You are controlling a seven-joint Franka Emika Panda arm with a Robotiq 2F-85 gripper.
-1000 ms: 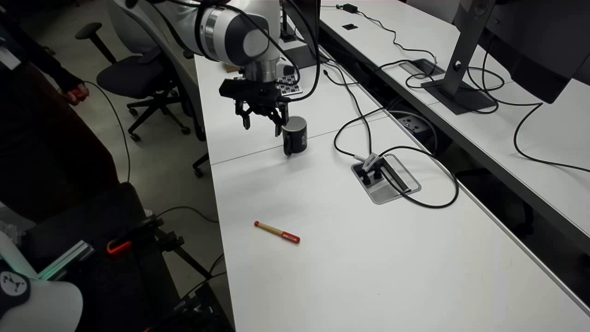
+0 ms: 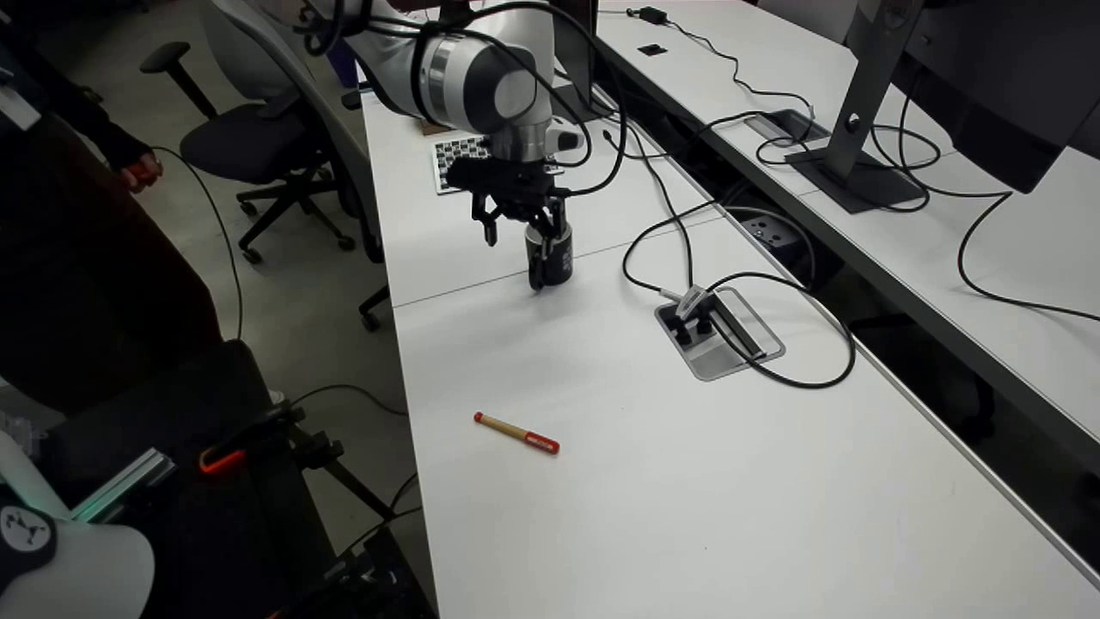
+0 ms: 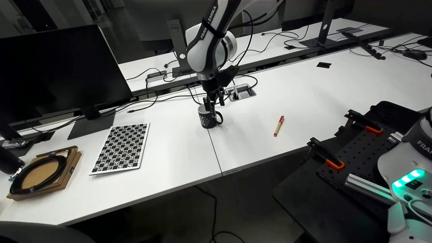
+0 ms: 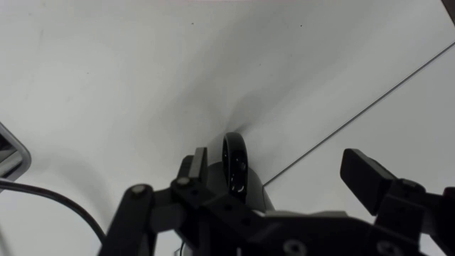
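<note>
A black mug stands upright on the white table, close to the seam between two tabletops. My gripper is over the mug's near side in exterior view 1, with its fingers wide apart and nothing held. One finger overlaps the mug's rim there; whether it touches or reaches inside, I cannot tell. In the wrist view the mug's handle shows between the spread fingers of the gripper, much nearer the left one. Most of the mug's body is hidden there behind the gripper.
A red-and-tan marker lies on open tabletop. A cable-filled socket box is set into the table beyond the mug. A checkered board, a monitor and a cardboard tray with coiled cable occupy the other side.
My gripper has moved right and slightly down in exterior view 1, from beside the mug to overlapping its rim. It has also turned somewhat. The mug and marker have stayed put.
</note>
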